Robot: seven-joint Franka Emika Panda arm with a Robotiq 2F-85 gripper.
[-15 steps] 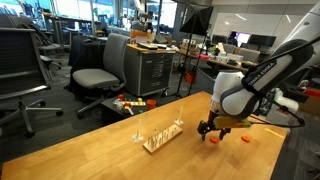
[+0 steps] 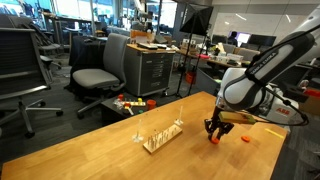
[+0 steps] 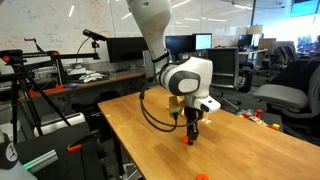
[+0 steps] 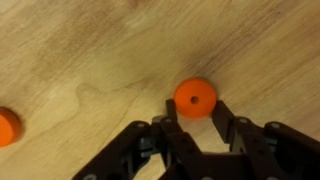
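An orange round piece [image 4: 195, 98] with a small dark hole in its centre sits between the fingertips of my gripper, which is shut on it, in the wrist view. From exterior view 1 the gripper [image 2: 213, 134] is low over the wooden table, with the orange piece [image 2: 214, 140] showing beneath it. Whether the piece still touches the table is hard to tell. A second orange round piece [image 4: 8, 126] lies on the wood at the wrist view's left edge.
On the table left of the arm stands a wooden rack [image 2: 162, 137] with several upright pegs. Another orange-red piece [image 2: 245, 139] lies to the right. Several small coloured items [image 2: 135, 104] sit on a separate low black table beyond the wooden table's far edge. The table's near left is bare.
The gripper has closed on the orange piece. The rack and the other pieces stay where they were.
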